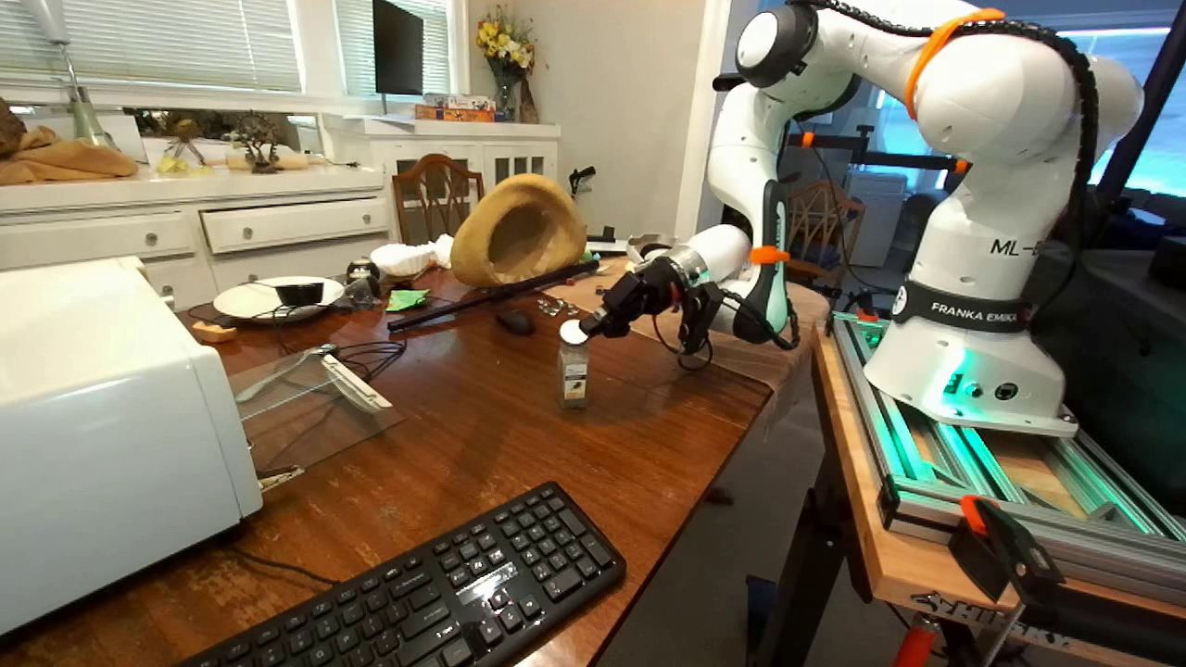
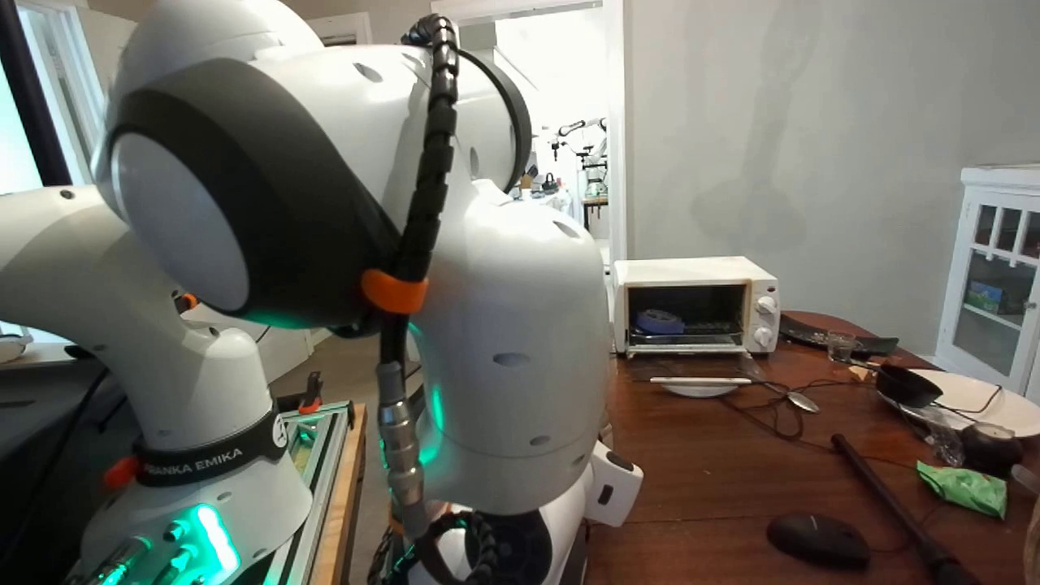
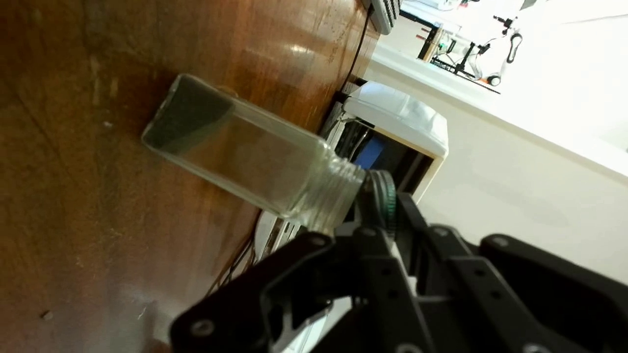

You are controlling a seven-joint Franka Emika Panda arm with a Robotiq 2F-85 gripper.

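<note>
A clear glass jar (image 1: 574,382) with a label stands upright on the wooden table; a little dark content sits at its bottom. The wrist view shows the same jar (image 3: 247,153) lying slantwise across the picture, with bare threads on its neck. A round lid (image 1: 573,333), white on top, is at the jar's mouth, and my gripper (image 1: 589,327) is shut on it from the side. In the wrist view the lid's ribbed edge (image 3: 386,200) shows between the dark fingers. Whether the lid touches the rim is hard to tell. In exterior view 2 the arm hides jar and gripper.
A black keyboard (image 1: 445,589) lies at the near edge, and a white toaster oven (image 1: 111,434) stands on the left. Behind the jar are a mouse (image 1: 514,322), a black rod (image 1: 489,296) and a straw hat (image 1: 473,239). Table around the jar is clear.
</note>
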